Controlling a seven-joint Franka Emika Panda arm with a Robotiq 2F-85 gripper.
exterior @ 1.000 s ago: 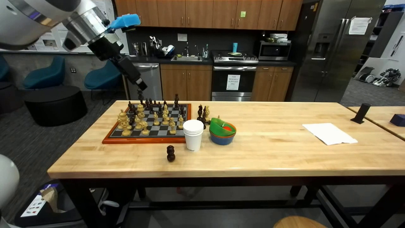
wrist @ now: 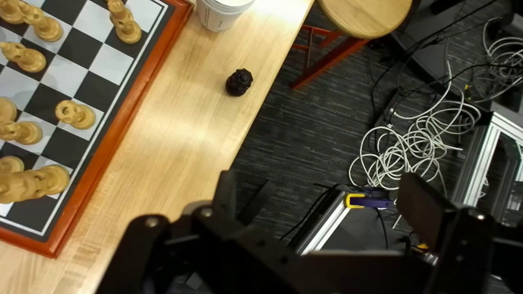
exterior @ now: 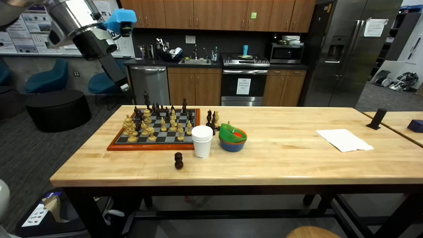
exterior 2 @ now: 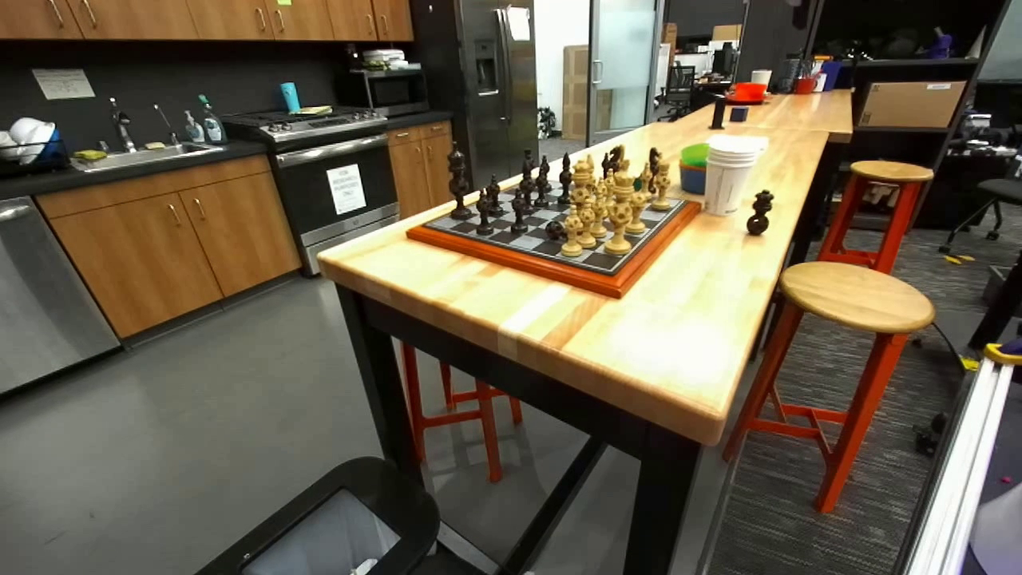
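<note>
My gripper is open, its two dark fingers wide apart with nothing between them. In exterior view 1 the gripper [exterior: 127, 88] hangs high at the upper left, well above the table's far left corner. A dark chess piece [exterior: 178, 160] stands alone on the bare wood near the front edge; the wrist view shows this piece [wrist: 239, 82] from above, beyond the left finger. The chessboard [exterior: 150, 147] with its red-brown border carries several dark and light pieces. In exterior view 2 the lone piece [exterior 2: 759, 212] is upright near the table edge, and the gripper is out of sight.
White stacked cups [exterior: 202, 142] stand at the board's right front corner, beside nested bowls [exterior: 232, 146]. A white sheet [exterior: 344, 140] lies farther right, with clear wood between. Stools [exterior 2: 857, 296] flank the table.
The arm has drawn back to the left in exterior view 1, and its gripper now points more steeply down. The chess pieces, cups and bowls stay where they were.
</note>
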